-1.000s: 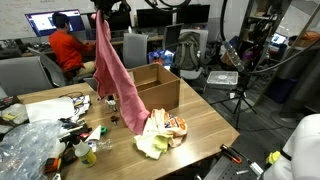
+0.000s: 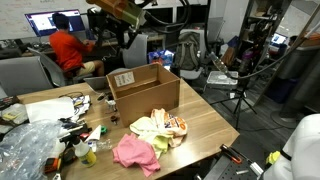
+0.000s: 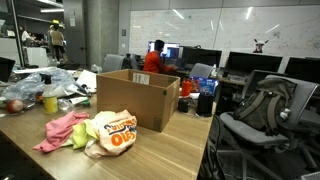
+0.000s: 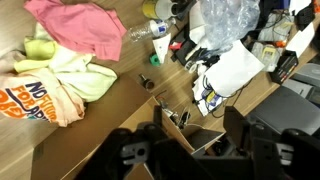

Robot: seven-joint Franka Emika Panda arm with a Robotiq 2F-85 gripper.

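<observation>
A pink cloth [image 2: 137, 153] lies in a crumpled heap on the table, left of a pale yellow-green cloth [image 2: 146, 128] and a white cloth with orange lettering [image 2: 172, 125]. In the wrist view, the pink cloth [image 4: 92, 27] shows at the upper left, clear of my fingers. High above the table, near the open cardboard box [image 2: 145, 95], hangs my gripper [image 2: 126, 40]. The wrist view shows my gripper with its fingers apart and nothing between them. Exterior view 2 shows the three cloths in front of the box [image 3: 150, 100], without the gripper.
Clear plastic wrapping [image 2: 30, 140] covers the table's left side. A yellow-labelled bottle [image 2: 86, 154] and several small items stand between it and the cloths. Bare tabletop [image 2: 205, 130] lies to the right. A person in red [image 2: 70, 47] sits behind the table.
The pink cloth hung in a long strip from my gripper earlier; now it is released and heaped on the table. The gripper has shifted slightly right and lower.
</observation>
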